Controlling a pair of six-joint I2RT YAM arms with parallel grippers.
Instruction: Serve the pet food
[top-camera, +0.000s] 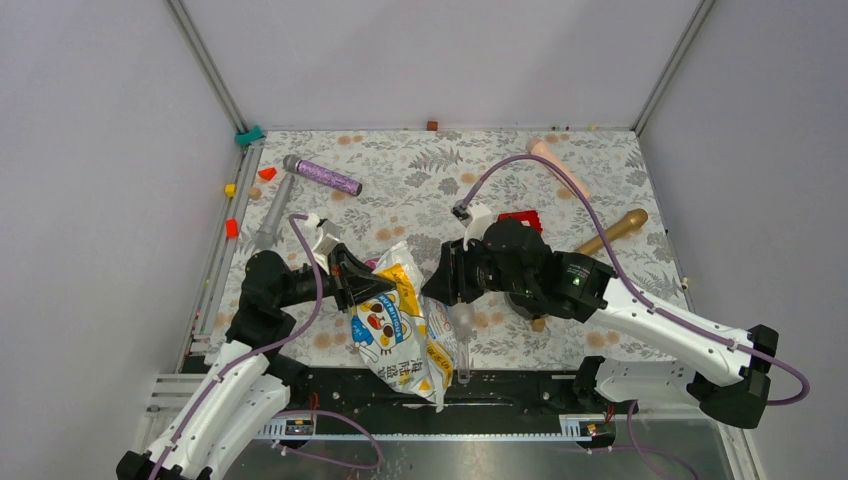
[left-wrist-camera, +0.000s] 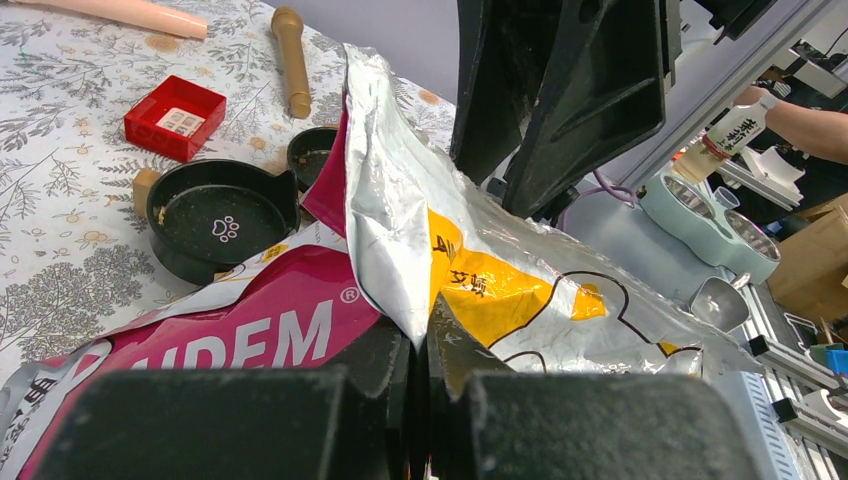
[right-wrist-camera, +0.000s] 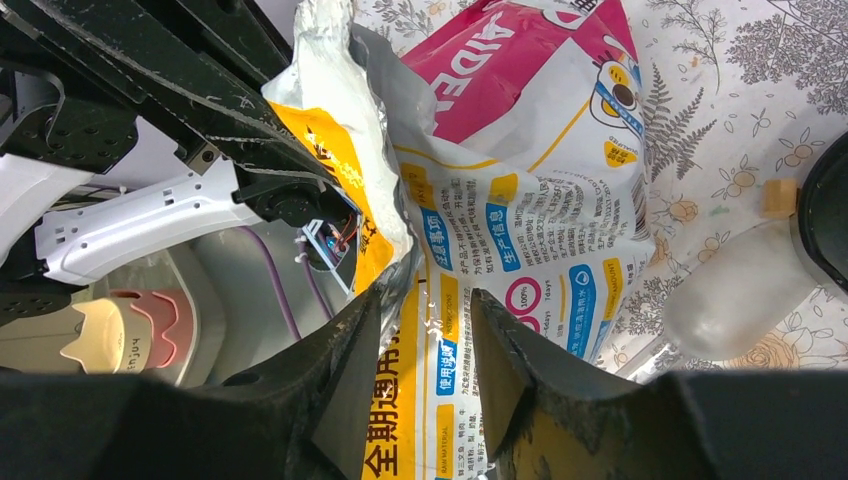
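Note:
A pet food bag (top-camera: 390, 340), white, yellow and pink, hangs at the table's front middle, with my left gripper shut on its crumpled upper edge. My right gripper is part open just beside the bag's raised top fold, its fingers over the printed back panel. A black bowl with a paw print (left-wrist-camera: 215, 215) sits to the right of the bag, with a second dark bowl (left-wrist-camera: 308, 150) partly hidden beside it.
A red square box (left-wrist-camera: 175, 117), a wooden pestle (top-camera: 620, 227), a pink cylinder (top-camera: 560, 168) and a purple glitter tube (top-camera: 325, 175) lie on the patterned table. The back middle is clear.

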